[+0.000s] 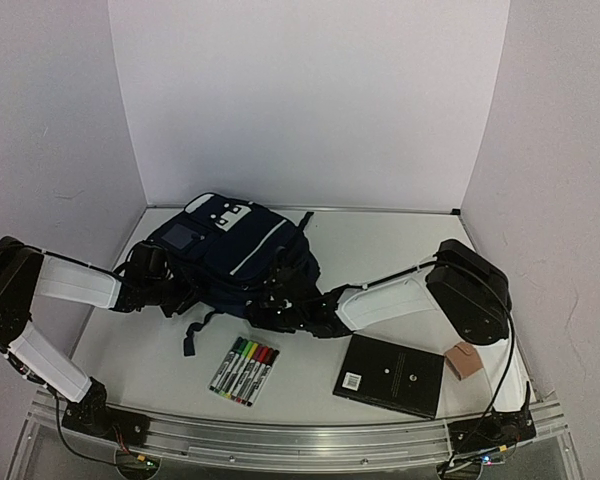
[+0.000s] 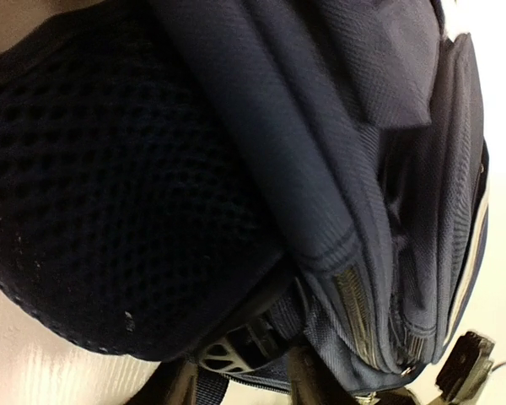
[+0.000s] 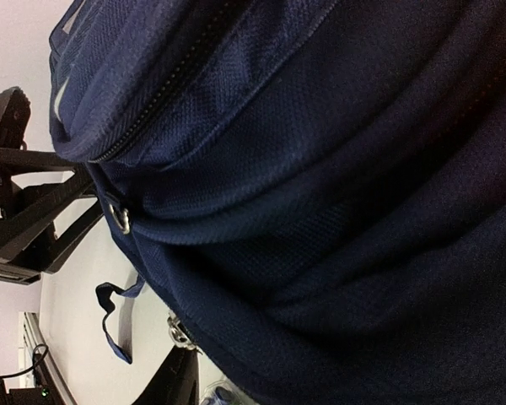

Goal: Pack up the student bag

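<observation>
A navy backpack (image 1: 225, 245) with white patches lies on its back panel or side at the back left of the table. My left gripper (image 1: 184, 300) is at its left front edge. In the left wrist view, the blurred fingers (image 2: 179, 384) stand apart under a black buckle (image 2: 236, 348), beside a dark mesh part (image 2: 110, 194). At the bag's front right, my right gripper (image 1: 262, 312) is close to the fabric. One right finger (image 3: 175, 380) shows below a metal zipper pull (image 3: 181, 333), with a gap beside it; its partner is hidden.
Several coloured markers (image 1: 244, 371) lie in a row at the front. A black notebook (image 1: 388, 376) and a brown wallet-like case (image 1: 464, 360) lie front right. A loose strap (image 1: 192, 335) hangs off the bag. The back right is clear.
</observation>
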